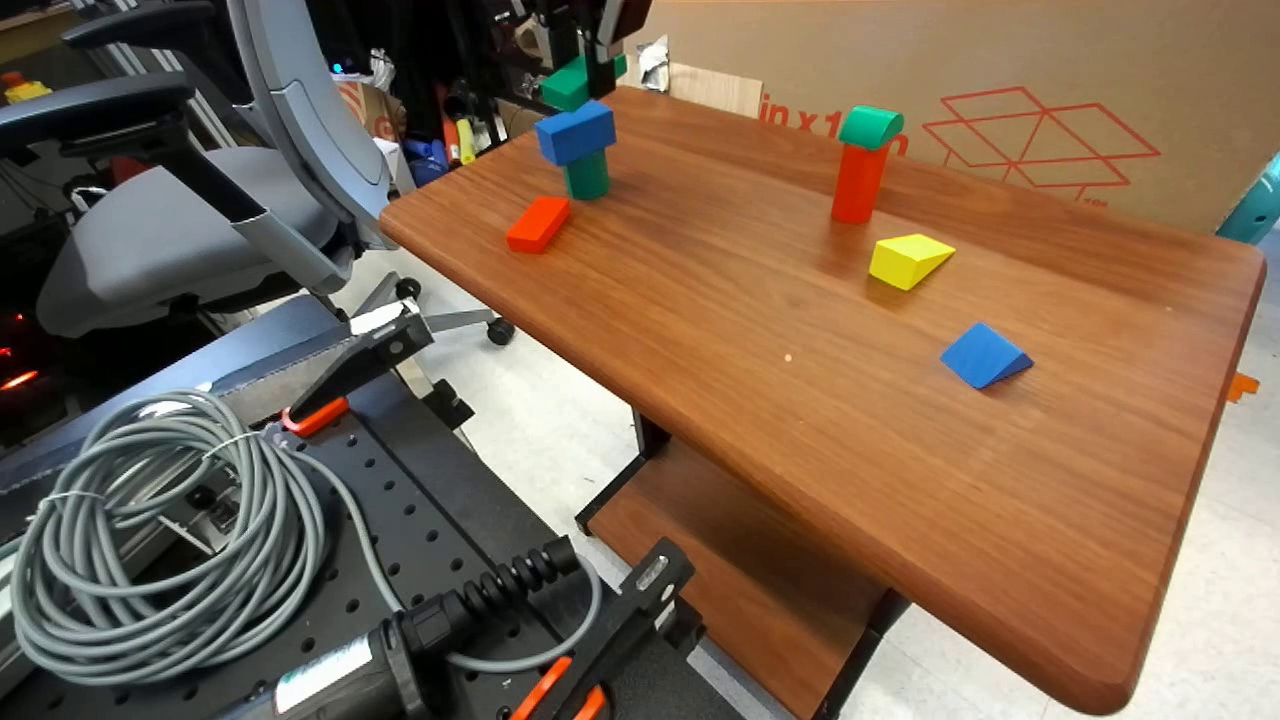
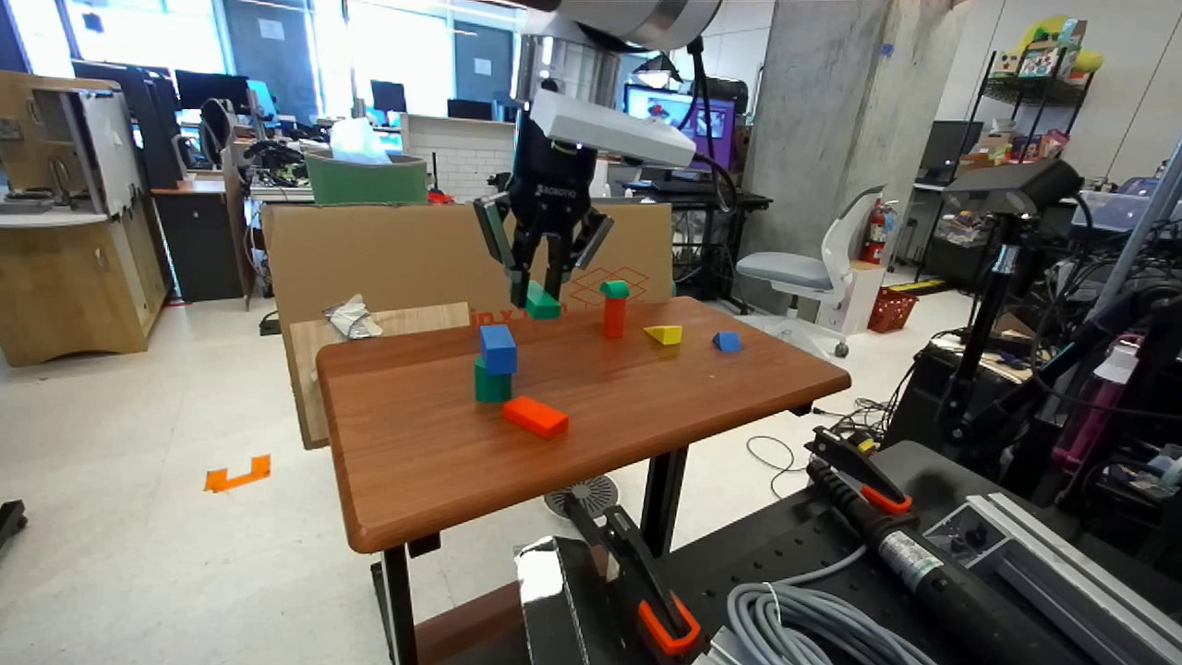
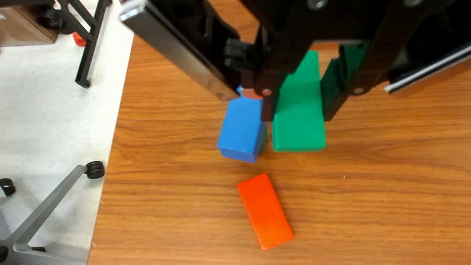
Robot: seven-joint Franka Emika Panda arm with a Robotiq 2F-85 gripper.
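Observation:
My gripper is shut on a flat green block [image 3: 300, 128], one finger on each long side. In exterior view 2 the held green block [image 2: 542, 300] hangs well above the table. A blue block [image 1: 577, 132] lies across the top of an upright green block [image 1: 587, 175] near the table's far left corner. From the wrist, the blue block [image 3: 241, 126] appears just left of the held one, partly covered by a finger. On the tabletop beside that stack rests a flat red-orange block [image 3: 265, 212].
A red cylinder [image 1: 859, 182] stands upright with a green half-round [image 1: 870, 127] on top. A yellow wedge [image 1: 909, 259] and a blue wedge [image 1: 986, 355] lie farther right. The table's front middle [image 1: 768, 396] is bare. Cardboard [image 1: 984, 108] stands behind the table.

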